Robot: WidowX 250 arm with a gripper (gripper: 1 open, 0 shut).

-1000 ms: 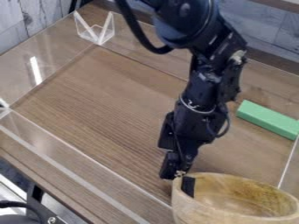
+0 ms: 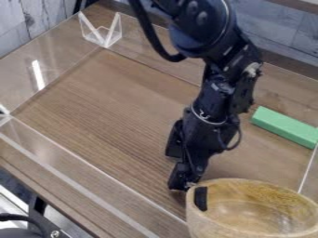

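My black gripper (image 2: 189,163) hangs low over the wooden table (image 2: 99,121), its fingers open and pointing down just behind a tan wooden bowl (image 2: 248,223) at the bottom right. The lower fingertip is at the bowl's near-left rim, beside a dark patch on it; whether it touches cannot be told.
A green block (image 2: 284,125) lies at the right edge. A clear V-shaped plastic object (image 2: 102,28) stands at the back left. Walls border the back; the left and middle of the table are clear.
The bowl has shifted slightly, its rim now sitting a little higher in view and more to the right. My gripper has moved very little.
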